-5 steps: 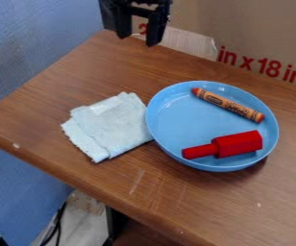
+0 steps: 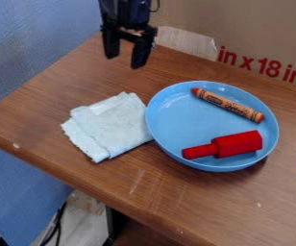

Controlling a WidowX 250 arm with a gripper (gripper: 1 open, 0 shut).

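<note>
A black two-finger gripper hangs over the back left of the wooden table, its fingers apart with nothing between them. Below and in front of it lies a folded pale blue cloth. Right of the cloth, a round blue plate holds an orange crayon toward its back and a red object with a narrower end, like a marker or bottle, toward its front.
A cardboard box with red lettering stands behind the table. A blue padded surface lies beyond the left edge. The wood left of the cloth and at the front right is clear.
The gripper has shifted left, from over the back middle toward the back left, and sits slightly lower. The cloth, plate and the things on it have not moved.
</note>
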